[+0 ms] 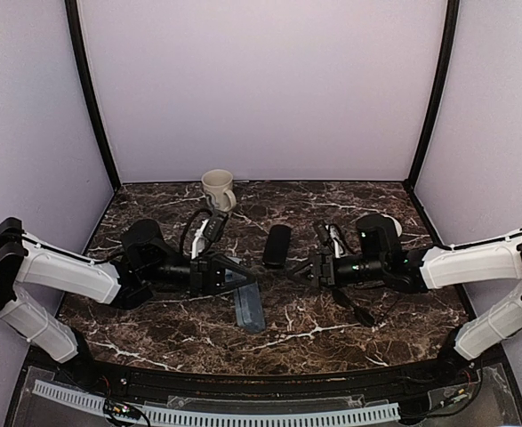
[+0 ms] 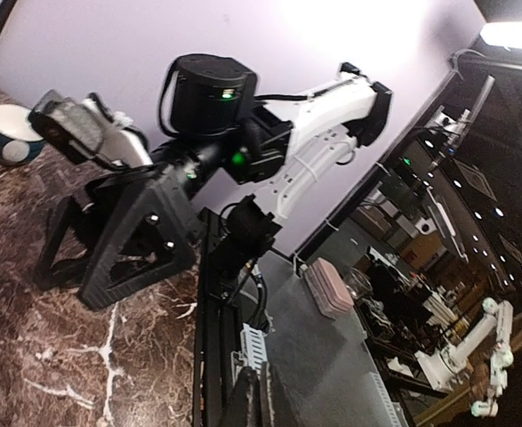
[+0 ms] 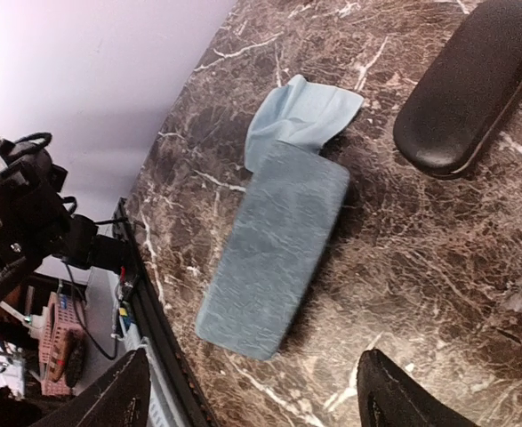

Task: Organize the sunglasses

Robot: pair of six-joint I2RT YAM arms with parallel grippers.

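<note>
The grey-blue glasses case (image 1: 250, 307) is below and outside both grippers. In the right wrist view the case (image 3: 274, 249) shows a plain face and looks slightly blurred; whether it rests fully flat I cannot tell. Its far end overlaps a light blue cloth (image 3: 303, 116). My left gripper is shut, with nothing between its fingers. Above the table, facing it, my right gripper stands open and empty. A dark object that looks like sunglasses (image 1: 365, 316) lies under the right arm.
A black elongated case (image 1: 279, 245) lies behind the grippers at mid-table. The white mug (image 1: 218, 189) stands at the back left. Both grippers' tips are close together over the middle. Bare marble (image 1: 332, 342) shows at the front.
</note>
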